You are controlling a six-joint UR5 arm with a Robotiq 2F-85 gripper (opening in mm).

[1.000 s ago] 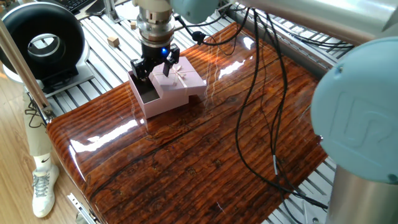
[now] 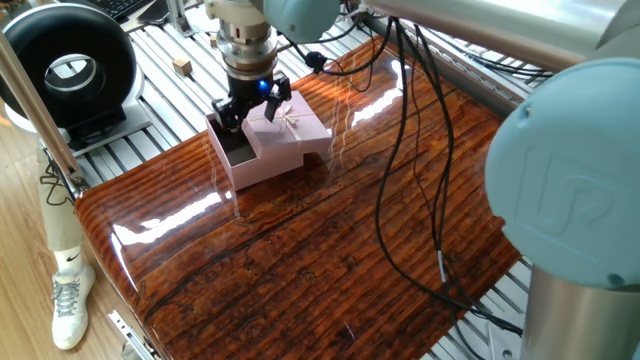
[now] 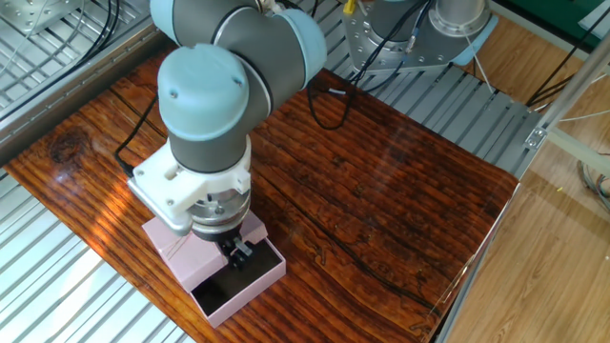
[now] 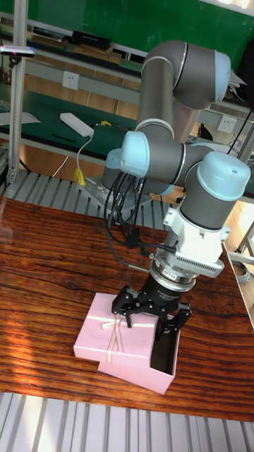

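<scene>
A pink box (image 2: 272, 168) rests on the glossy wooden table, its dark interior (image 3: 234, 279) partly exposed. Its pink lid (image 4: 134, 343), tied with a pale ribbon bow, lies shifted to one side and covers only part of the box. Above the lid's edge, my black gripper (image 2: 252, 119) points down with its fingers spread. One of its fingers (image 4: 171, 325) is over the uncovered part and the other is over the lid. Nothing shows between them. Whether either finger touches the lid or box, I cannot tell.
The wooden table (image 2: 300, 260) is largely bare around the box. Loose black cables (image 2: 385, 190) hang from the arm over it. A small wooden block (image 2: 182, 67) and a black ring-shaped object (image 2: 70, 75) stand on the slatted metal surface beyond.
My gripper has come down slightly toward the box, and the arm's near joint has shifted a little to the left in exterior view 1. Box and lid look unmoved.
</scene>
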